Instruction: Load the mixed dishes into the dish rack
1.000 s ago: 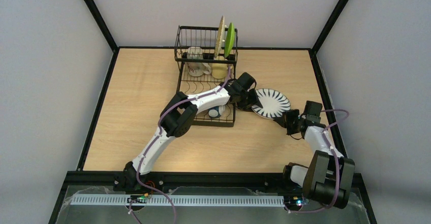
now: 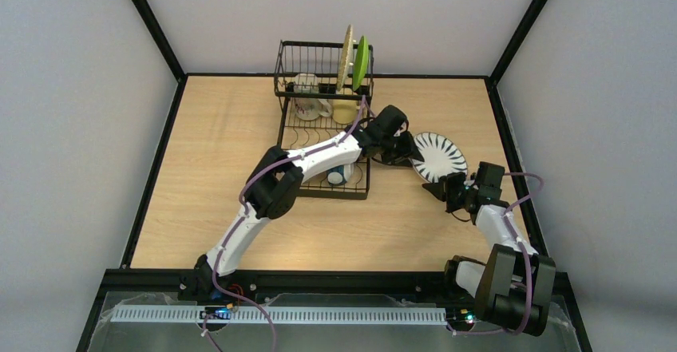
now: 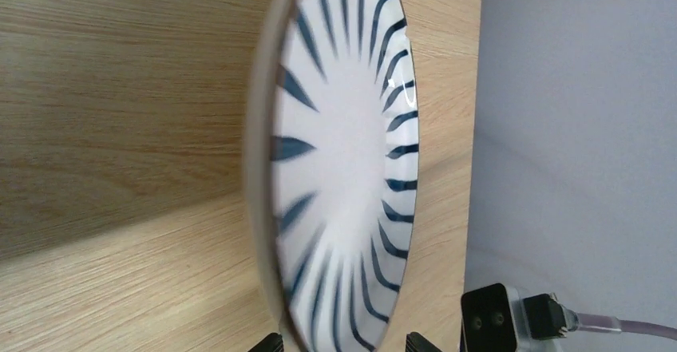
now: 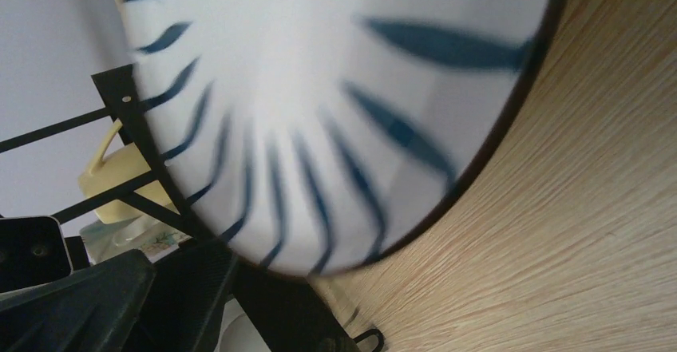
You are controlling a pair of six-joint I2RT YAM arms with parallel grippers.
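A white plate (image 2: 440,157) with blue stripes stays right of the rack between my two grippers. It looks tilted, and its face fills much of both wrist views. My left gripper (image 2: 417,157) is open at the plate's left rim; in the left wrist view its fingertips (image 3: 267,343) stand wide apart on either side of the plate's lower end. My right gripper (image 2: 444,189) is at the plate's lower right; its tips cannot be made out clearly and its grip is unclear. The black two-tier dish rack (image 2: 326,96) stands left of the plate.
Upright in the upper tier are a cream plate (image 2: 345,58) and a green plate (image 2: 360,63). Lower down are a patterned mug (image 2: 310,109), a yellow mug (image 2: 345,111) and a blue-and-white cup (image 2: 336,176). My left arm reaches across the rack. Bare table lies left and front.
The left gripper has moved slightly right. The right arm has hardly moved.
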